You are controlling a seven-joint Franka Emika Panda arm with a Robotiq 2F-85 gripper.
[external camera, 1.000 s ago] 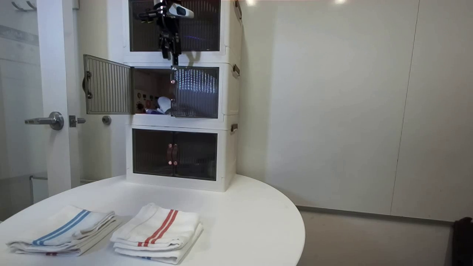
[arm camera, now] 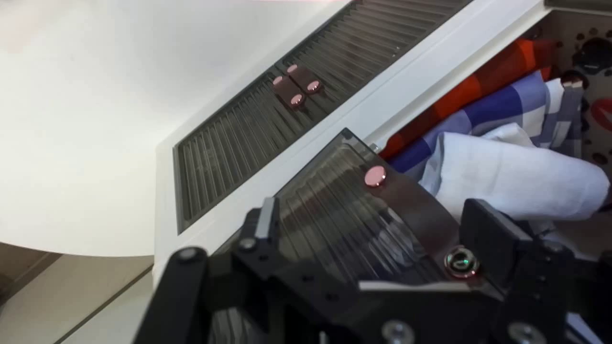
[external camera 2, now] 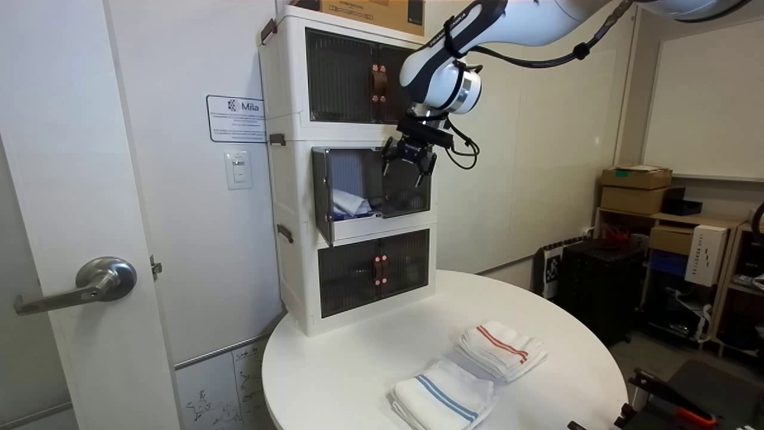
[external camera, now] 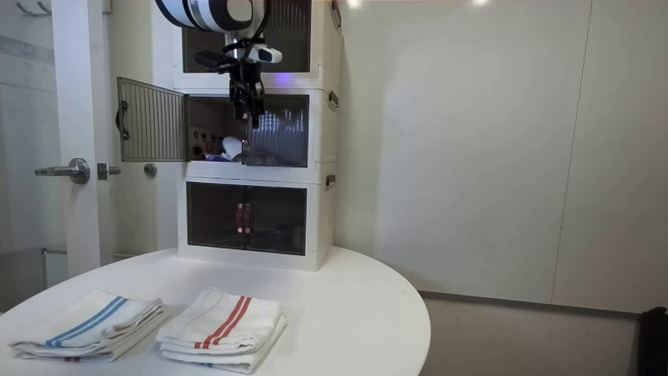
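Note:
My gripper [external camera 2: 402,179] is open in front of the cabinet's middle unit, its two fingers spread apart with nothing seen held between them. In the wrist view, the right door [arm camera: 350,212] of that unit lies beyond the fingers, and its brown strap handle [arm camera: 410,206] with pink studs shows near the right finger [arm camera: 493,241]. Contact with the handle cannot be made out. The unit's left door [external camera: 153,122] stands swung wide to the left. Inside the left half are a white cloth [arm camera: 516,172], a blue checked cloth [arm camera: 493,112] and a red-orange one [arm camera: 482,80].
Two folded white towel stacks, one blue-striped [external camera: 94,326] and one red-striped [external camera: 225,329], lie on the round white table [external camera: 357,313]. The lower unit's doors [external camera 2: 347,279] are closed. Right of the cabinet the tabletop is bare. A door handle [external camera 2: 79,286] juts out at the left.
The gripper has come down from in front of the upper unit to the level of the middle unit's right door. Cabinet doors and towels look unmoved.

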